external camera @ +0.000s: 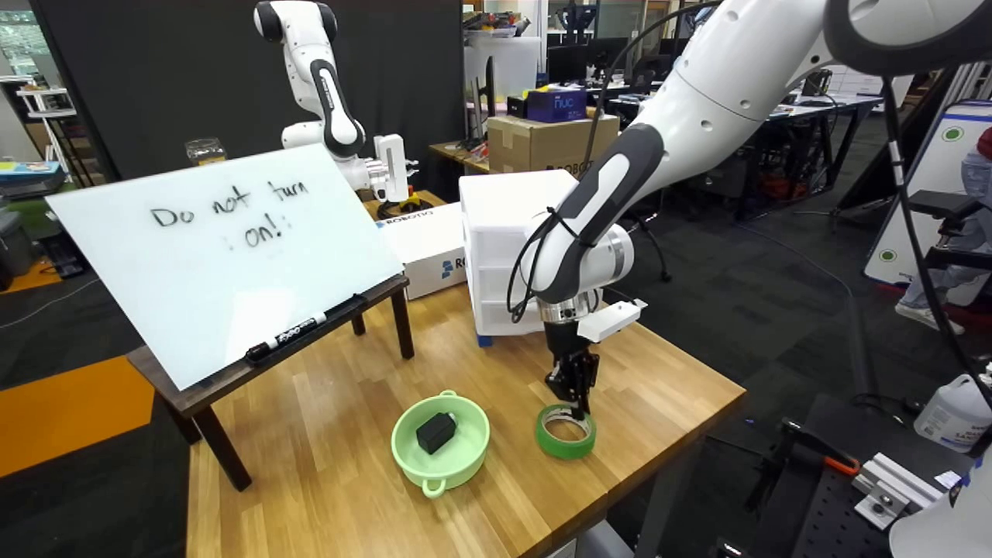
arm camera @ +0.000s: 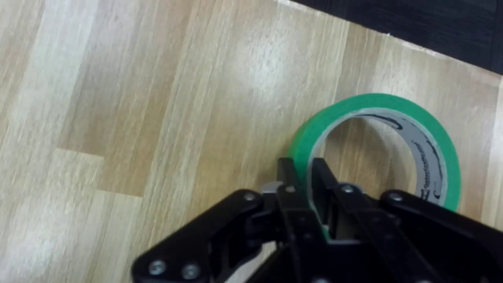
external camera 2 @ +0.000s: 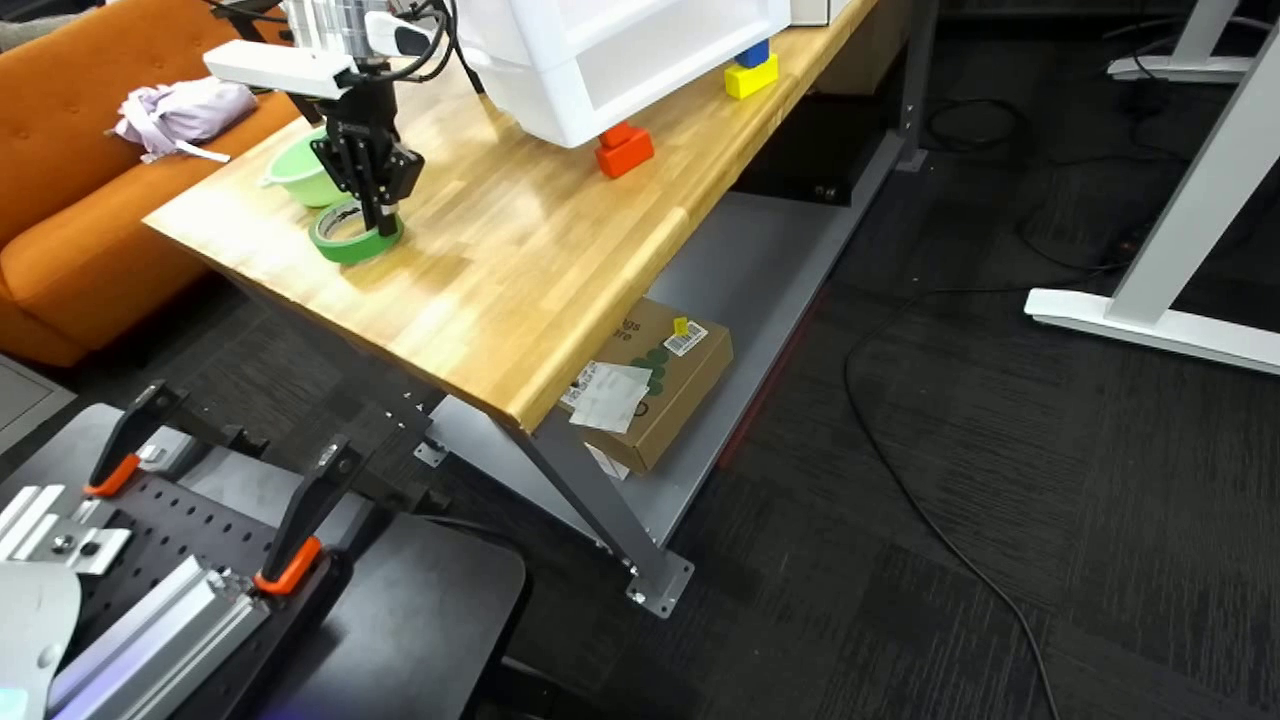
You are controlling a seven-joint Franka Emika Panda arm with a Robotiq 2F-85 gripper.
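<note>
A roll of green tape (external camera: 565,446) lies flat, or very nearly so, near the table's front right edge. In the wrist view, my gripper is shut on the near side of the tape ring (arm camera: 450,165), one finger outside it and one inside the hole. Exterior view 2 shows the gripper (external camera 2: 386,222) coming down from above onto the tape (external camera 2: 348,248). Left of the tape stands a light green bowl (external camera: 470,451) with a black block (external camera: 435,432) inside. Whether the tape touches the table all round, I cannot tell.
A whiteboard (external camera: 232,260) on a dark stand fills the table's left side. Behind the gripper stands a white drawer unit (external camera: 507,251), propped on blocks such as the red one (external camera 2: 624,150). Bare wood (external camera: 651,400) lies right of the tape, up to the edge.
</note>
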